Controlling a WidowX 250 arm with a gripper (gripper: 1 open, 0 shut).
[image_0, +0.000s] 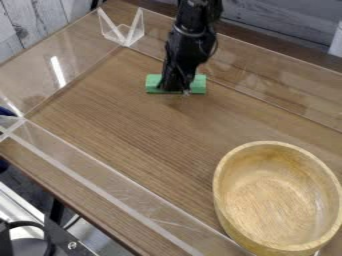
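My black gripper hangs down from the arm at the top centre, its tips over a green block lying on the wooden table. The fingers look close together; whether anything is between them is too small to tell, and part of the block is hidden behind them.
A tan round bowl sits at the lower right. A clear angular object is at the upper left. Black cables lie at the bottom-left corner beyond the table edge. The middle and lower left of the table are clear.
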